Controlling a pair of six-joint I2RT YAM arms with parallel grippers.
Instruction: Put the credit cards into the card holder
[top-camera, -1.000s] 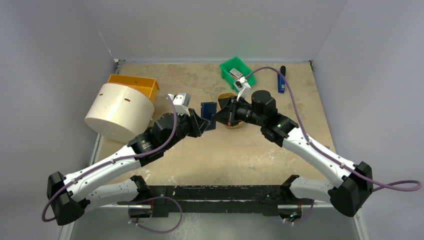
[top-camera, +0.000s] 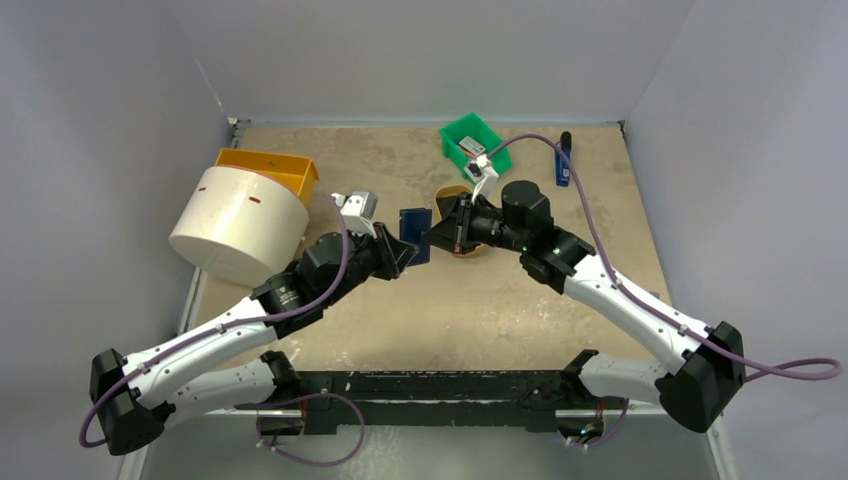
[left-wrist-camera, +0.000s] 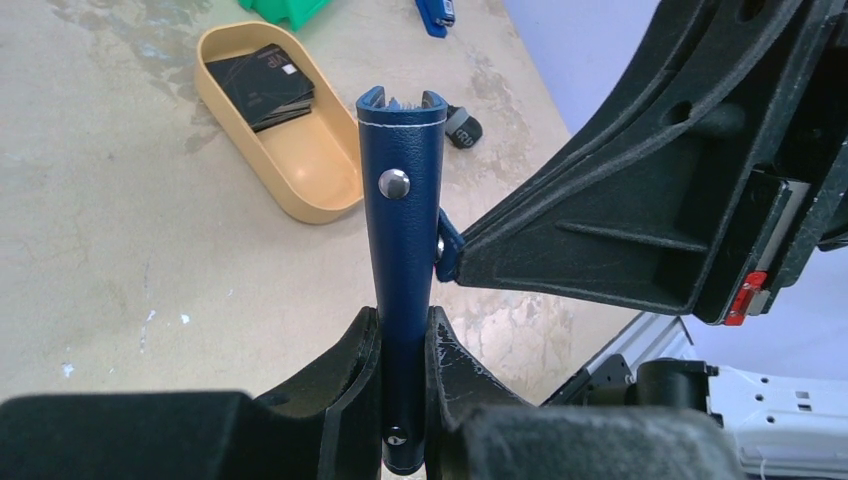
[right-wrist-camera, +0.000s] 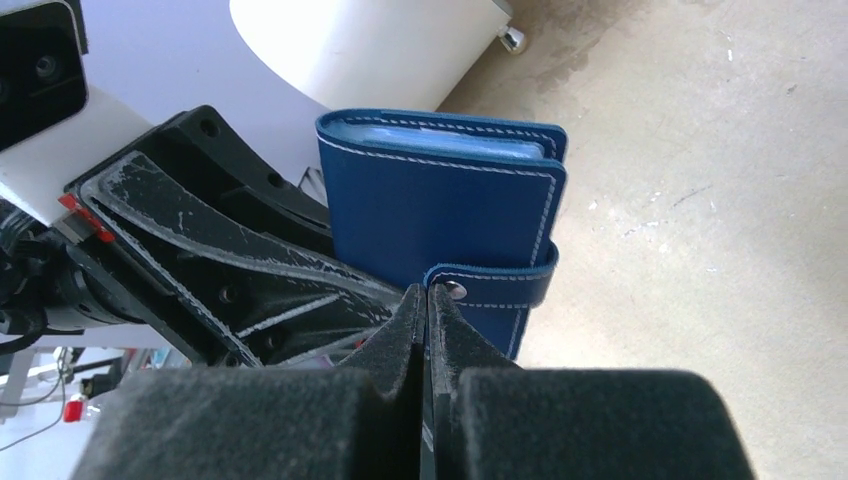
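A dark blue card holder (top-camera: 415, 236) stands upright off the table, edge-on in the left wrist view, with clear sleeves showing at its top opening. My left gripper is shut on it. A strap (right-wrist-camera: 505, 287) with a metal snap crosses the holder's edge onto its face. My right gripper is shut, its tips against the strap's end; whether they pinch it I cannot tell. In the left wrist view the strap's tab (left-wrist-camera: 449, 248) stands slightly off the holder. Black cards (left-wrist-camera: 262, 84) lie stacked in a tan tray (left-wrist-camera: 290, 195).
Behind the tan tray sits a green bin (top-camera: 472, 132) with small items. A blue tool (top-camera: 563, 160) lies at the back right. An orange bin (top-camera: 270, 163) and a large white cylinder (top-camera: 238, 222) occupy the left. The front table (top-camera: 440, 325) is bare.
The right arm has barely moved.
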